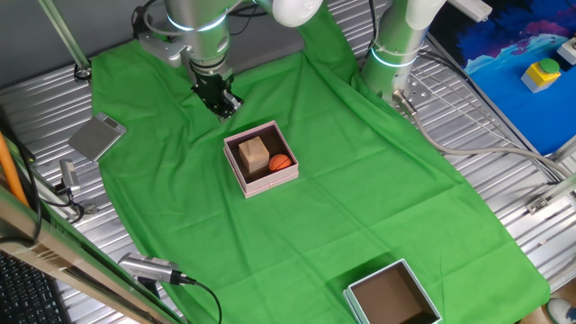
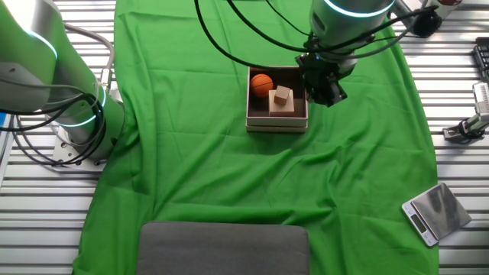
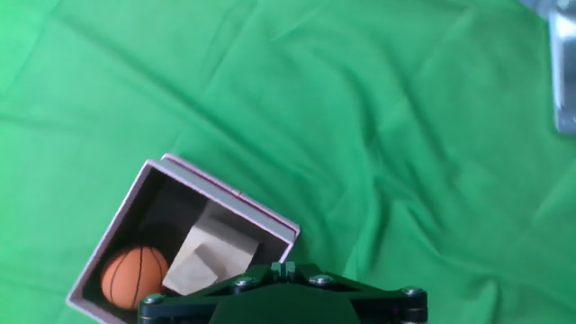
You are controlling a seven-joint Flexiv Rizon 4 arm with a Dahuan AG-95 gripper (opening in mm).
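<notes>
A pink-rimmed box (image 1: 270, 183) sits on the green cloth, holding a wooden block (image 1: 255, 154) and a small orange basketball (image 1: 281, 162). Exterior view 2 shows a smaller wooden cube (image 2: 282, 95) resting on top of the larger block (image 2: 281, 109), beside the ball (image 2: 262, 85). My gripper (image 1: 231, 110) hangs just outside the box, on its far side in exterior view 1. In the wrist view the fingertips of my gripper meet, with nothing visible between them, and the box (image 3: 236, 200) lies to their left.
A second, light-rimmed box (image 1: 353, 304) stands near the front of the cloth; what shows of its inside is empty. A small scale (image 1: 98, 137) lies at the cloth's left edge. The base of my own arm (image 1: 393, 63) stands at the back right. Open cloth (image 1: 360, 180) spreads between the boxes.
</notes>
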